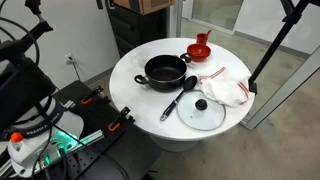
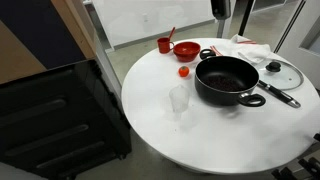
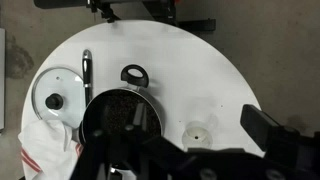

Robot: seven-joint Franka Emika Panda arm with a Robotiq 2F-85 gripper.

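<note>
My gripper hangs above the round white table, its dark fingers standing apart at the bottom of the wrist view. It looks open, with no object visibly held. A black two-handled pot (image 1: 165, 73) stands uncovered near the table's middle, its inside dark and speckled. Beside it lies a black long-handled utensil (image 3: 87, 72), and a glass lid (image 1: 202, 112) with a black knob rests flat nearby. A clear glass-like item (image 2: 180, 98) stands on the other side of the pot. In the wrist view, dark gripper parts cover some of the pot.
A white cloth with red stripes (image 1: 224, 86) lies crumpled near the lid. Toward one edge are a red bowl (image 2: 187, 49) and red cup (image 2: 165, 45). A small tomato-like red item (image 2: 183, 71) sits near the pot. Bare white table (image 2: 160, 140) surrounds the clear item.
</note>
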